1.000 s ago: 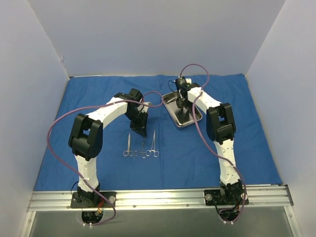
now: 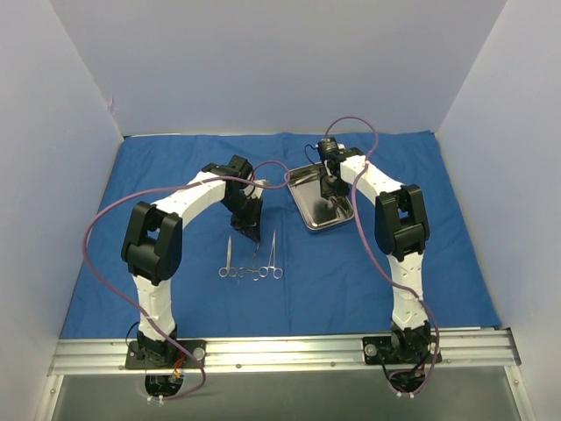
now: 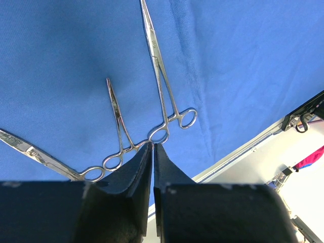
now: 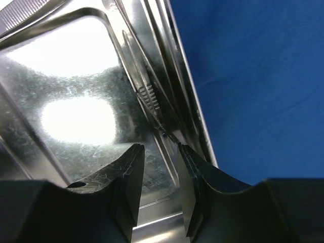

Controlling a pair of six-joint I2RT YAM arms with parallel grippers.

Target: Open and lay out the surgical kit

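Three ring-handled instruments lie side by side on the blue cloth: scissors (image 3: 38,157) at left, a small clamp (image 3: 117,114) in the middle, and a long clamp (image 3: 157,61) at right. Above their handles in its wrist view, my left gripper has its fingers slightly apart, nothing visible between them. The metal tray (image 2: 311,208) stands right of these. Over it, my right gripper is open, its fingers apart. Slim metal instruments (image 4: 147,93) lie along the tray wall, one end reaching close to the right fingertip; contact cannot be judged.
A ridged metal piece (image 4: 23,12) shows in the tray's corner. Clear blue cloth (image 2: 351,285) lies in front of the tray and to its right. Pale walls (image 2: 298,70) enclose the back and sides. Cables loop over both arms.
My right gripper has shifted slightly right and toward the front over the tray. The tray has turned a little, its near corner moving left and forward. The left arm and laid-out instruments look unchanged.
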